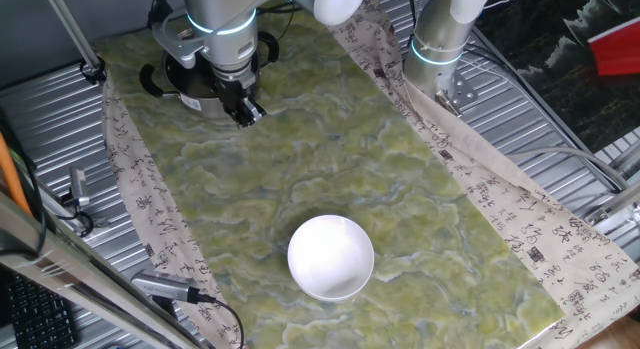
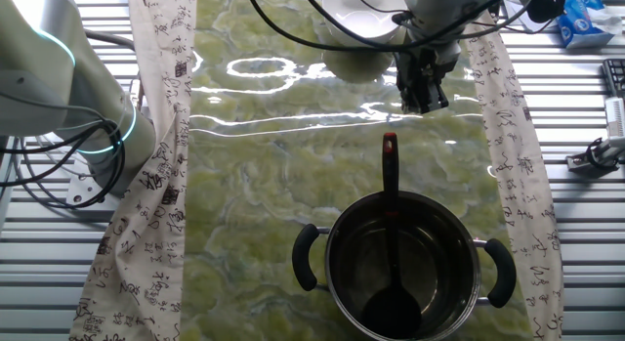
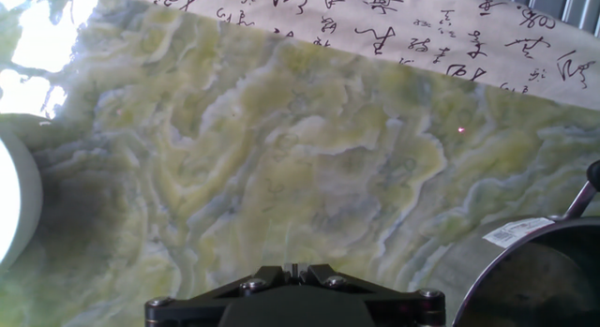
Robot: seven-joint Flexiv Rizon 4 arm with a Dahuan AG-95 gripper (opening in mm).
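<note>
A white bowl rests on the green marbled mat, with part of it also at the left edge of the wrist view. At the mat's other end stands a steel pot with two black handles. Inside it leans a black ladle, its red-tipped handle rising over the rim. My gripper hangs above the mat between the pot and the bowl. In the wrist view its fingertips meet, and nothing shows between them.
Open mat lies between pot and bowl. A patterned cloth runs along the mat's sides. To one side stands the base of my own arm. A cabled device sits near the mat's left edge, and blue packets lie beyond it.
</note>
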